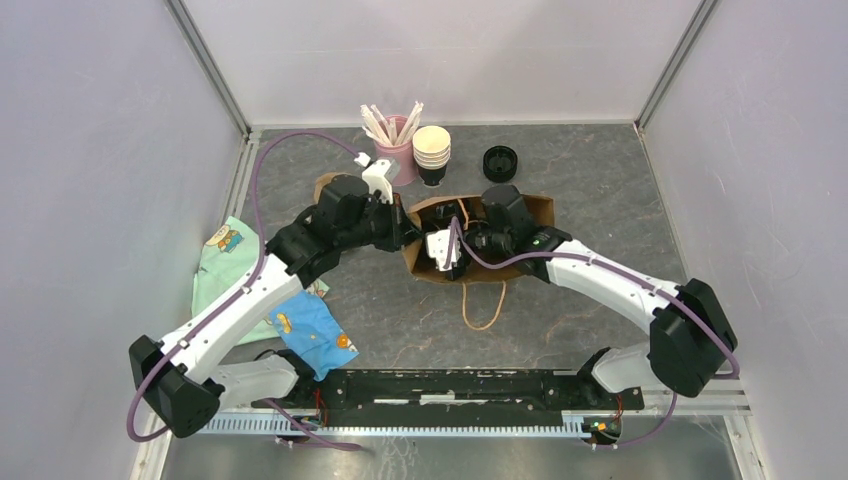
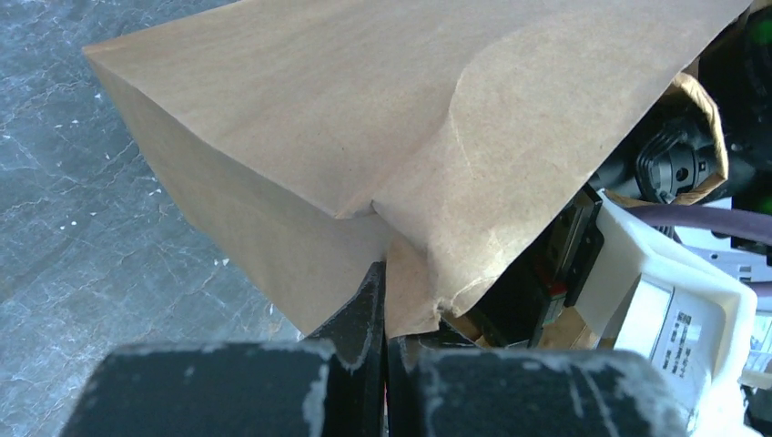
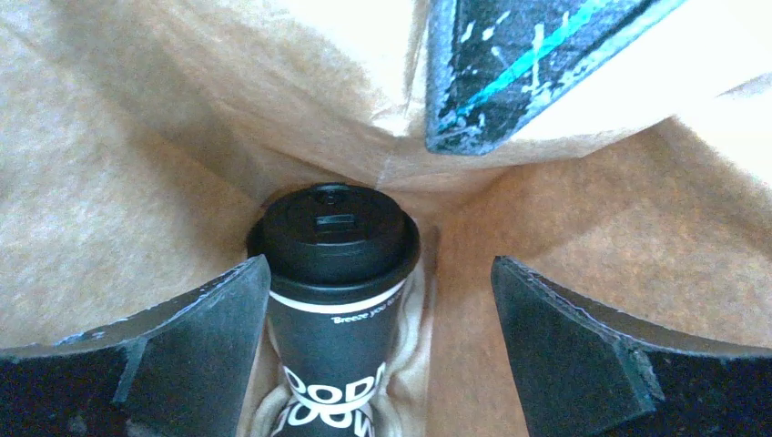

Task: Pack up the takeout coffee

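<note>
A brown paper bag lies open beneath both arms, its handle spread on the table. My left gripper is shut on the bag's paper edge at the bag's left side. My right gripper is down inside the bag, open, its fingers either side of a black lidded coffee cup standing against the paper, apart from both. In the top view the right gripper and the cup are hidden by the arm and bag.
Behind stand a pink straw holder, stacked cups and a black lid. A green cloth and blue cloth lie at left. The right side of the table is clear.
</note>
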